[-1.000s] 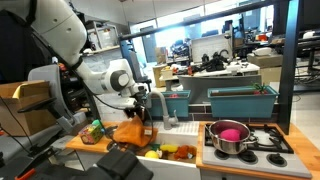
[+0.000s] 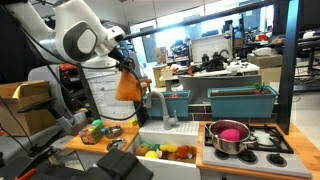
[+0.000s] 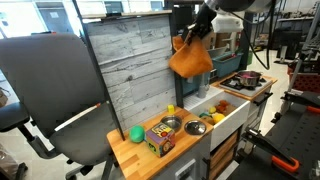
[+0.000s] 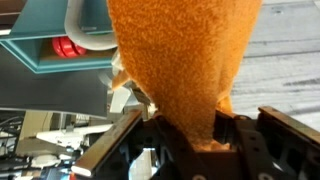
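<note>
An orange cloth (image 2: 128,86) hangs from my gripper (image 2: 128,64), well above the counter, left of the tap. In the second exterior view the cloth (image 3: 191,57) dangles just right of the grey plank wall. The wrist view shows the cloth (image 4: 180,55) bunched between the dark fingers, its upper part filling the middle of the picture. My gripper is shut on it; the fingertips are partly covered by the fabric.
Below stands a sink (image 2: 168,138) with several toy fruits and vegetables inside. A tap (image 2: 168,108) rises behind it. To the right, a pot (image 2: 229,137) with a pink item sits on the stove (image 2: 270,150). Bowls, a box (image 3: 160,139) and a green ball (image 3: 137,133) occupy the left counter.
The arm has risen, lifting the cloth from low over the counter and sink edge to high above it, and has shifted slightly left. The counter items look unmoved.
</note>
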